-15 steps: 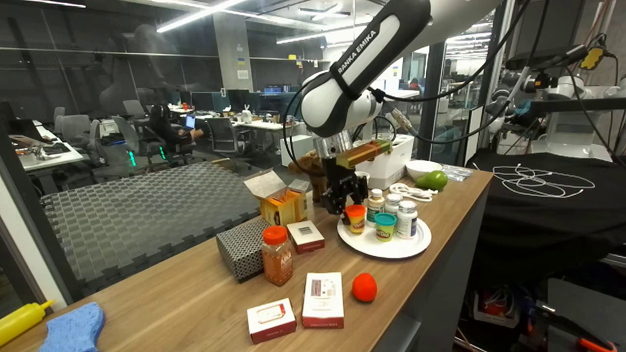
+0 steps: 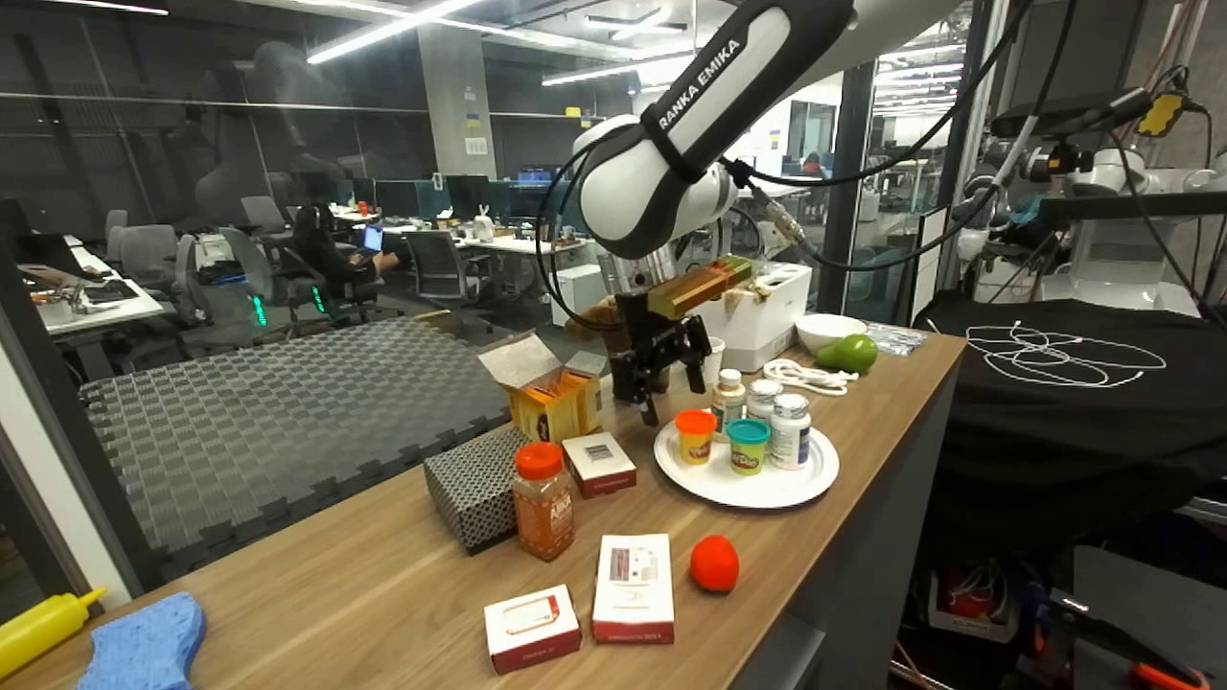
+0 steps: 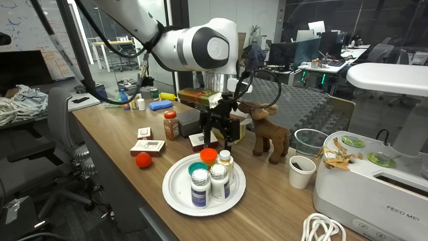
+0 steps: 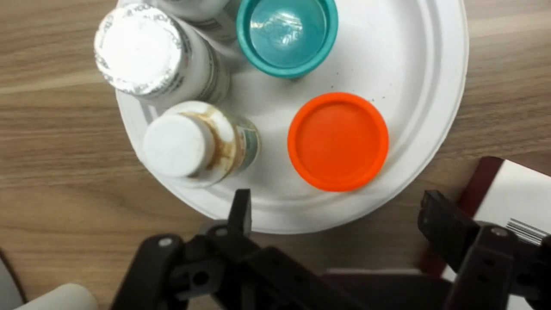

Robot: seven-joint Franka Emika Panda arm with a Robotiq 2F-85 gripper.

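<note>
A round white plate (image 3: 175,193) carries several containers. Among them are an orange-lidded Play-Doh tub (image 4: 338,142) and a teal-lidded one (image 4: 287,33). Two white pill bottles (image 2: 790,431) and a smaller white-capped bottle (image 4: 181,144) with a brown-stained shoulder share the plate. My gripper stands open, its fingers spread wide and nothing between them. In the wrist view the near plate rim and the orange tub lie just ahead of the fingertips, apart from them. From the second exterior view, the gripper (image 3: 218,142) hangs behind the plate, above the table.
A white-and-red box (image 3: 203,141), an open yellow box (image 2: 554,402) and a plush animal (image 3: 269,130) crowd the gripper's surroundings. Nearby stand a paper cup (image 3: 301,172) and an orange-capped jar (image 2: 543,502). A red ball (image 2: 714,563) lies near the front edge.
My gripper has risen and drawn back, away from the orange tub, toward the open yellow box. The plate and its containers have shifted slightly the same way.
</note>
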